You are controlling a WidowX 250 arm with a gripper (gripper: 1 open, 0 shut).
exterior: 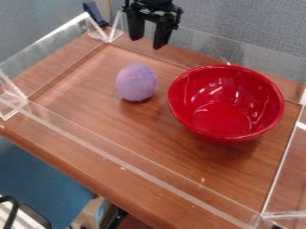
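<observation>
A purple ball (136,82) rests on the wooden table (107,143), left of a large, empty red bowl (225,106). My black gripper (148,32) hangs at the top of the view, above and behind the ball, its two fingers apart with nothing visible between them.
Clear plastic walls border the work area on the left, back and right. A dark blue object (93,14) is at the back left corner. The table in front of the ball and bowl is clear.
</observation>
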